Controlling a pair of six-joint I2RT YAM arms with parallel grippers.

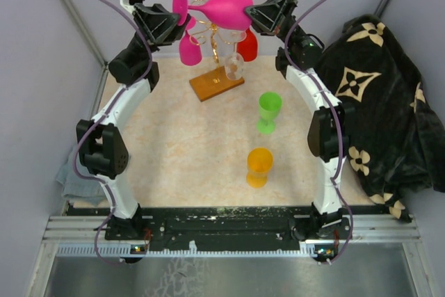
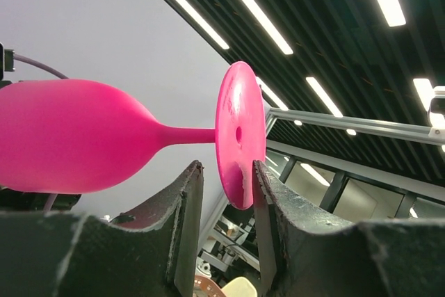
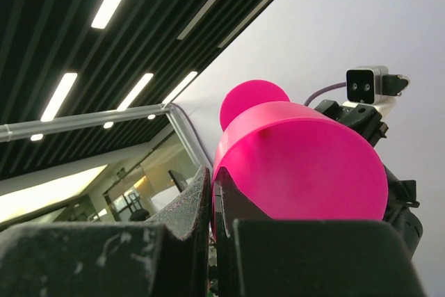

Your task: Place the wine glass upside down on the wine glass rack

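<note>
A pink wine glass [image 1: 222,10] lies horizontal in the air above the gold rack [image 1: 215,46], base to the left. My right gripper is shut on the rim of its bowl [image 3: 302,165]. My left gripper is part open at the glass's round base [image 2: 240,133], whose lower edge sits at the right fingertip; whether it grips it cannot be told. The rack has a wooden foot [image 1: 208,92] and holds hanging pink, red and clear glasses.
A green goblet [image 1: 270,109] and an orange goblet [image 1: 259,165] stand on the table at centre right. A dark patterned blanket [image 1: 375,116] fills the right side; a grey cloth [image 1: 83,182] lies at the left. The left-centre table is clear.
</note>
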